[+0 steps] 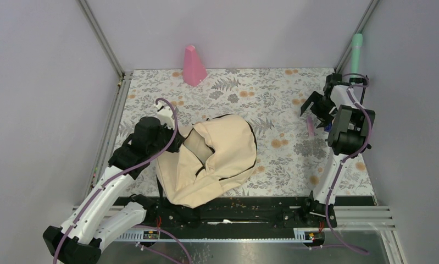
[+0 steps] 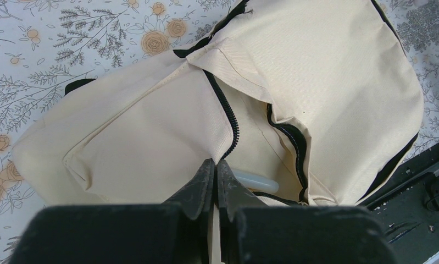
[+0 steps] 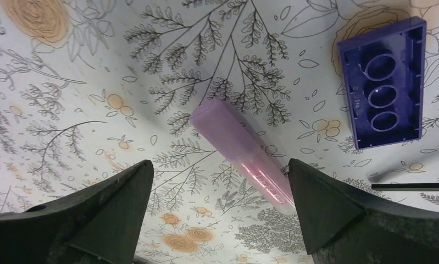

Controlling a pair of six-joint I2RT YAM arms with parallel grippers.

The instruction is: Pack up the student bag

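The cream cloth bag [image 1: 222,143] lies on the table left of centre, its black-zipped mouth parted. At the mouth's edge my left gripper is shut, the zipped flap [image 2: 167,129] drawn to a point between its fingertips. Inside the opening a pale bluish tube [image 2: 256,181] partly shows. On the right, a pink-purple marker [image 3: 242,151] lies slantwise on the cloth. My right gripper hangs open above it, nothing held; the marker's clear end is close to the right finger in that view. Beside the marker sits a dark blue brick-like block [image 3: 382,82], hollow side up.
A pink tapered object [image 1: 194,67] stands at the back left. The mint-green tube [image 1: 356,54] is at the back right corner, close to the right arm. Patterned cloth [image 1: 280,104] between bag and marker is clear.
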